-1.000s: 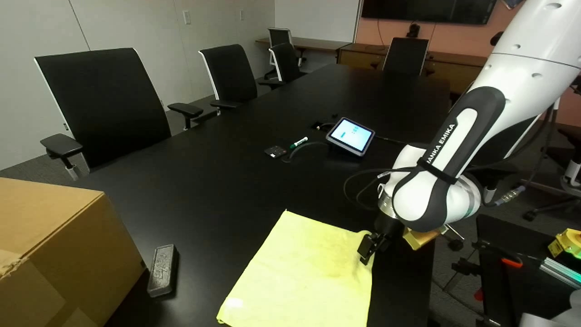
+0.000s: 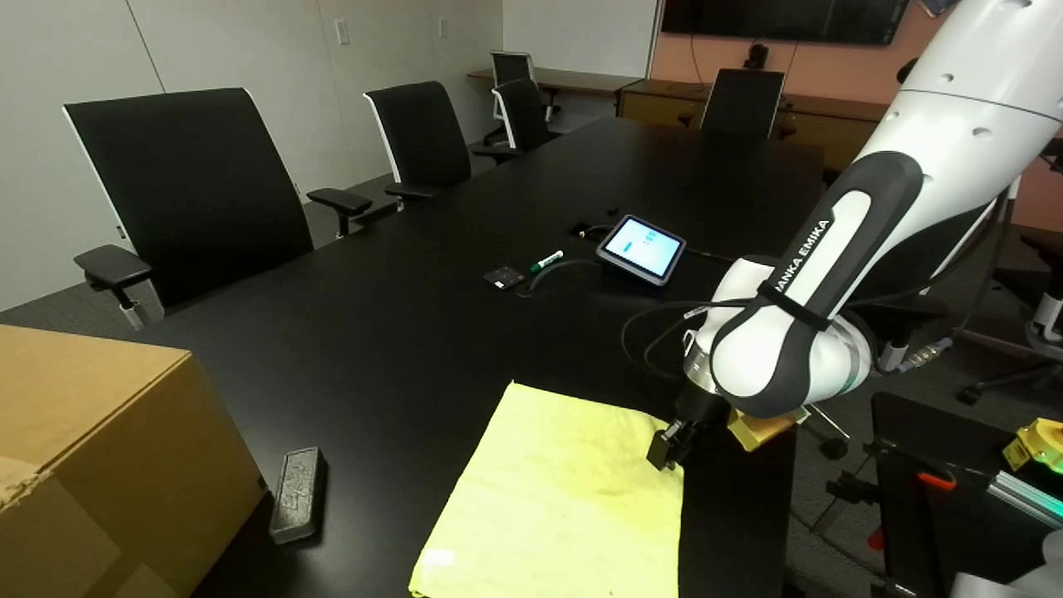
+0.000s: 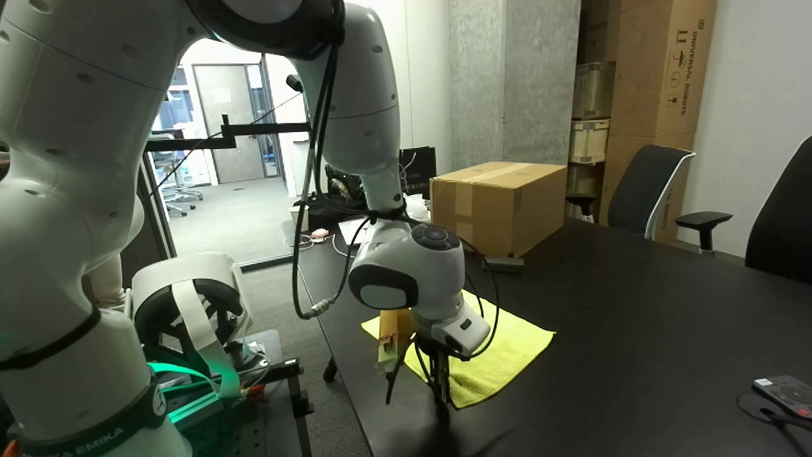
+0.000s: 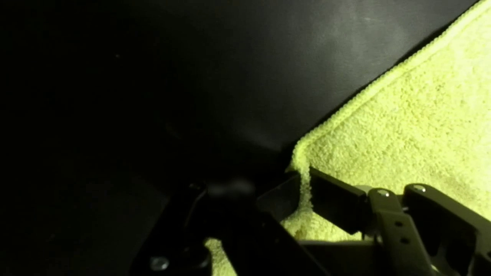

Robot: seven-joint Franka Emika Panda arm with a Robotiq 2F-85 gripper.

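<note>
A yellow cloth (image 2: 568,498) lies spread almost flat on the black table. My gripper (image 2: 668,450) is down at the cloth's far right corner, close to the tabletop. In the wrist view the gripper is shut on a pinched fold of that cloth (image 4: 414,124), whose hemmed edge runs up and right from the fingers (image 4: 338,200). From the other side, the arm partly covers the cloth (image 3: 502,350), and its pinched corner is hard to make out there.
A cardboard box (image 2: 110,468) and a dark eraser-like block (image 2: 298,495) sit left of the cloth. Farther back are a tablet screen (image 2: 643,247), a green marker (image 2: 547,261) and a small black device (image 2: 504,278). Bare table surrounds the cloth's far side.
My gripper has shifted slightly left and away from the camera. The cloth has moved a little: its far left corner sits farther left, while its near left corner has swung right.
</note>
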